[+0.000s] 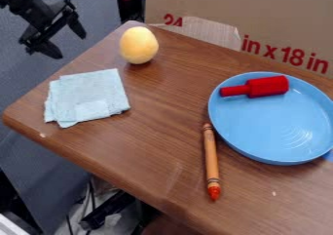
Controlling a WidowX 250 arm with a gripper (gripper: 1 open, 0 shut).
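The black gripper (61, 38) is at the upper left, off the table's edge, its fingers apart with nothing visible between them. A pale blue folded cloth (86, 97) lies on the wooden table (143, 161) below it. A yellow round object (138, 45) stands toward the back left. A blue plate (274, 132) sits on the right with a red cylindrical object (256, 87) on it. An orange crayon (211, 166) lies left of the plate.
A cardboard box (260, 19) stands along the back. The middle of the table is clear. Beyond the left edge are floor and dark stands.
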